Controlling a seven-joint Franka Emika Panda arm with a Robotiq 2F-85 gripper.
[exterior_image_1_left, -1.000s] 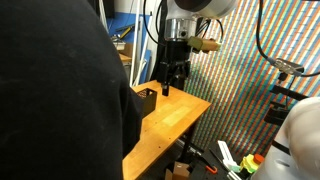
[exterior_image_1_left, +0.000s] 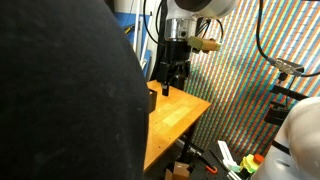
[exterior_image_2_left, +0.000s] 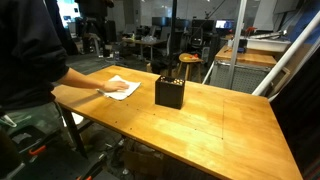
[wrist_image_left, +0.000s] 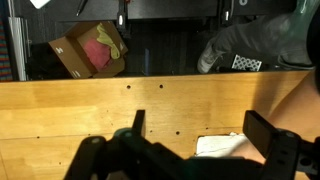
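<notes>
My gripper stands open above the wooden table, its two dark fingers wide apart and nothing between them. In the first exterior view, the gripper (exterior_image_1_left: 176, 77) hangs over the tabletop (exterior_image_1_left: 180, 110). A white cloth or sheet (exterior_image_2_left: 120, 88) lies flat on the table, under a person's hand (exterior_image_2_left: 92, 82). The wrist view shows part of this white piece (wrist_image_left: 218, 145) near the right finger, beside the person's forearm. A black box (exterior_image_2_left: 170, 92) with an open-looking top stands upright farther along the table. Only a sliver of the box (exterior_image_1_left: 152, 100) shows past the person in the first exterior view.
A person in dark clothing (exterior_image_1_left: 70, 90) leans over the table, blocking much of the first exterior view. The table's far half (exterior_image_2_left: 225, 120) is otherwise bare. Below the table edge, a cardboard box (wrist_image_left: 75, 55) holds coloured cloths.
The person has leaned farther across the first exterior view, and now hides most of the black box and more of the table. My arm and gripper look unmoved.
</notes>
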